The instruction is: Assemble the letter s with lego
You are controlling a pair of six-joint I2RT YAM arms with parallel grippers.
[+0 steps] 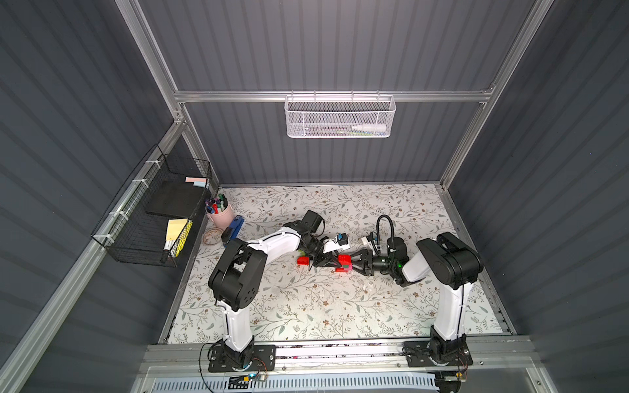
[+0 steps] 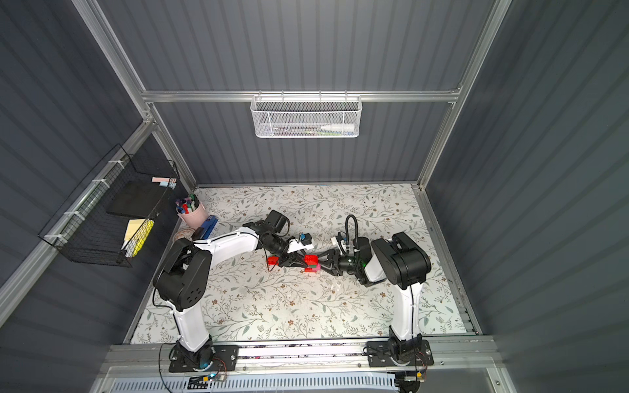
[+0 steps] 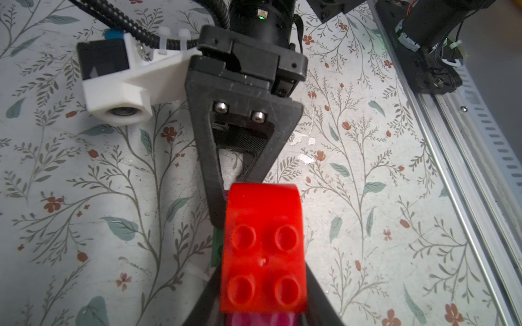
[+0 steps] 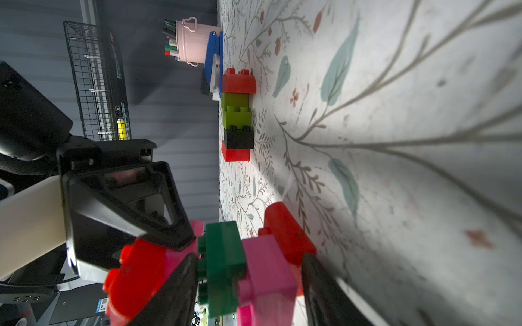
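Observation:
A small brick cluster, with a red brick (image 3: 262, 255), a green brick (image 4: 223, 274) and pink bricks (image 4: 269, 277), sits just above the table at centre, between my two grippers. My left gripper (image 1: 331, 260) is shut on this cluster, seen large in the left wrist view. My right gripper faces it from the right, its fingers part open on either side of the green and pink bricks; contact is unclear. A further red brick (image 4: 285, 233) shows behind them. A separate row of red, green (image 4: 236, 114) and black bricks (image 4: 239, 139) lies on the table.
A pink pen cup (image 1: 220, 219) and a blue object (image 1: 234, 226) stand at the left. A black wire basket (image 1: 131, 245) hangs on the left wall, a white one (image 1: 339, 118) on the back wall. The back and front of the floral table are mostly clear.

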